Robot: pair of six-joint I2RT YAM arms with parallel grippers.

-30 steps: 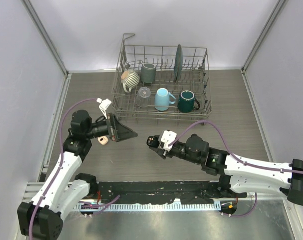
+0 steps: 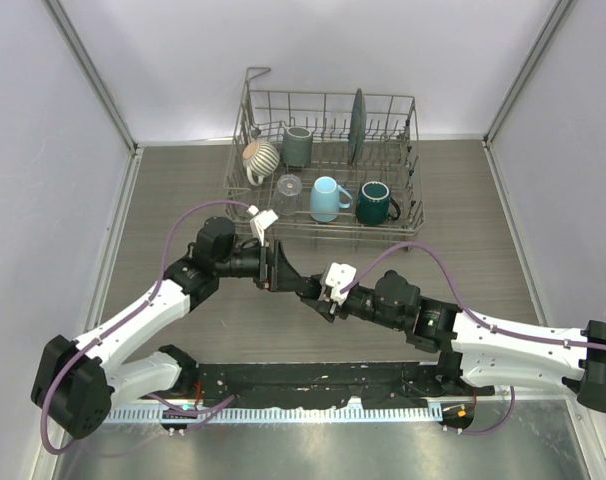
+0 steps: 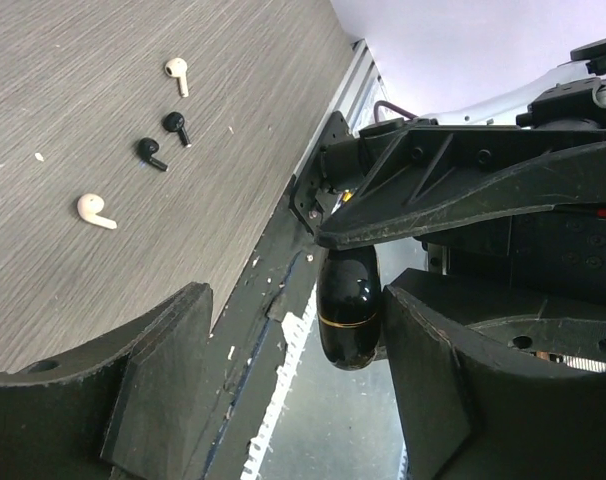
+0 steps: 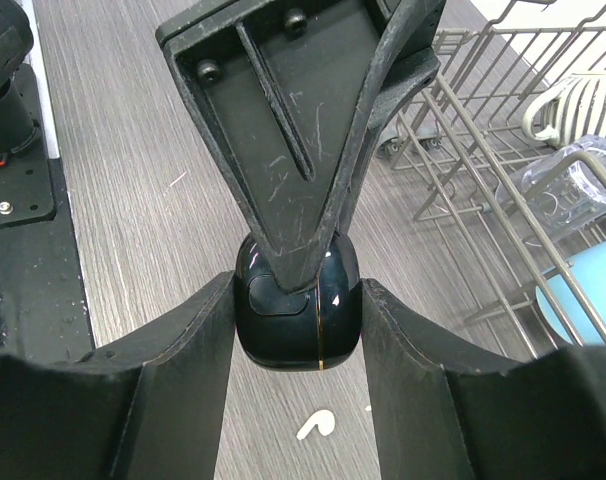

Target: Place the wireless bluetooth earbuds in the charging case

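The glossy black charging case (image 4: 303, 325) with a thin gold line is gripped between the fingers of my right gripper; it looks closed. My left gripper (image 2: 291, 282) has come up to the case from the left. In the left wrist view, my left gripper stands part open; one of its fingers is right beside the case (image 3: 349, 305), and contact cannot be told. On the table lie two black earbuds (image 3: 175, 123), near a white earbud (image 3: 177, 70) and another white earbud (image 3: 91, 207).
Behind the arms, a metal dish rack (image 2: 333, 232) holds several mugs, including a light blue mug (image 2: 325, 200), plus a glass (image 2: 287, 194) and a dark plate. Bare table (image 2: 463, 210) shows on both sides of the rack.
My left gripper has travelled right, across the table, up to the case. The right arm and the case it holds have stayed in place. A small pale object at left is now hidden behind the left arm.
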